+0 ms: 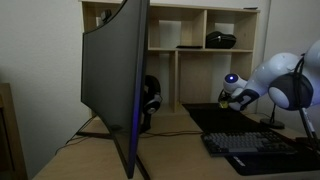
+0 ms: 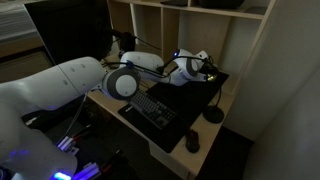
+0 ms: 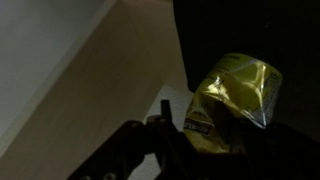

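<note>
A shiny, crumpled yellow-green packet or can (image 3: 240, 88) with dark print is at the fingers in the wrist view. My gripper is dark and blurred there; the item lies against or between its fingers, and I cannot tell whether they grip it. In exterior view 1 the gripper (image 1: 225, 102) hangs low over the far end of the black desk mat (image 1: 220, 119), in front of the shelf, with a small yellow patch at its tip. From the other side, exterior view 2 has the gripper (image 2: 207, 70) near the mat's far corner.
A keyboard (image 1: 245, 143) lies on the near part of the mat. A large curved monitor (image 1: 112, 80) stands left; headphones (image 1: 152, 95) are behind it. The wooden shelf (image 1: 176, 70) bounds the back. A mouse (image 2: 192, 141) and round black base (image 2: 213, 114) sit along one side.
</note>
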